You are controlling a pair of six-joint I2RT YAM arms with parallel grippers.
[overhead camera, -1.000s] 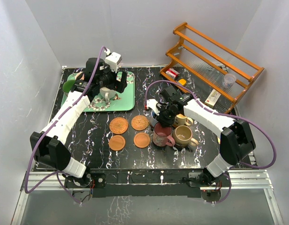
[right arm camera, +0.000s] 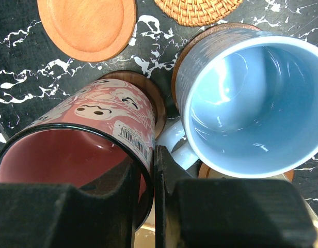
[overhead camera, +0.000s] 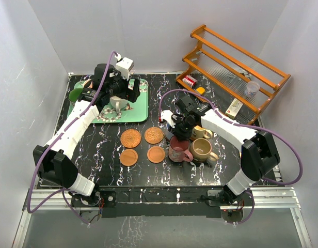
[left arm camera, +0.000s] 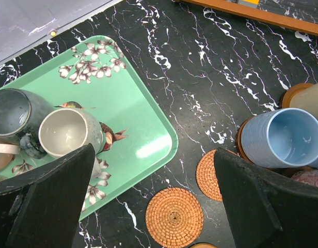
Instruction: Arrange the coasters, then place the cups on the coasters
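Note:
In the right wrist view my right gripper is shut on the wall of a pink cup (right arm camera: 110, 111) with cartoon faces and a dark rim, one finger inside and one outside. A dark brown coaster (right arm camera: 148, 88) shows partly past the cup's base; whether the base touches it I cannot tell. Beside it a light blue cup (right arm camera: 257, 108) stands on a brown coaster, its handle close to the pink cup. Above the green tray (left arm camera: 143, 124), my left gripper hangs open with nothing between its fingers.
Two woven coasters (overhead camera: 130, 138) and two plain wooden ones (overhead camera: 156, 154) lie bare at the table's middle. A tan cup (overhead camera: 202, 149) stands right of the pink one. The tray holds several cups, including a white one (left arm camera: 71, 133). A wooden rack (overhead camera: 236, 72) stands at back right.

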